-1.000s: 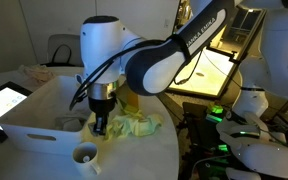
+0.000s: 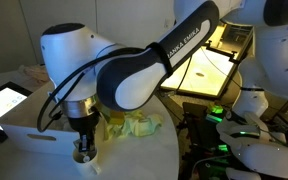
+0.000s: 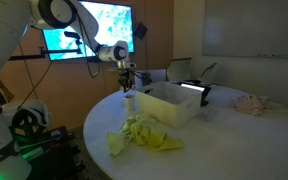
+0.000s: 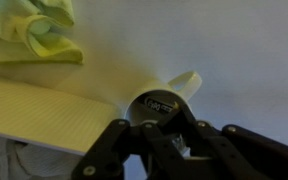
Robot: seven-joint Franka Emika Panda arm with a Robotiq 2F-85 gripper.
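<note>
A white mug [image 2: 86,162] stands on the table, its handle showing in the wrist view, where the mug [image 4: 184,85] lies just beyond the fingertips. My gripper [image 2: 84,147] is directly over the mug's mouth, its tips down at the rim. A small dark item with pale lettering [image 4: 160,104] shows at the tips, inside the mug's outline; the gripper appears shut on it. The fingers hide much of the item, and how deep it reaches into the mug cannot be told.
Beside the mug is a large white open box [image 2: 44,137]. A crumpled yellow-green cloth [image 3: 144,133] lies near the box. Much of the white table [image 3: 234,150] is bare. A lit tablet [image 2: 1,103] stands at the left.
From right of the mug, my gripper has moved left and down to the mug's mouth. The mug, box and cloth appear to have stayed put.
</note>
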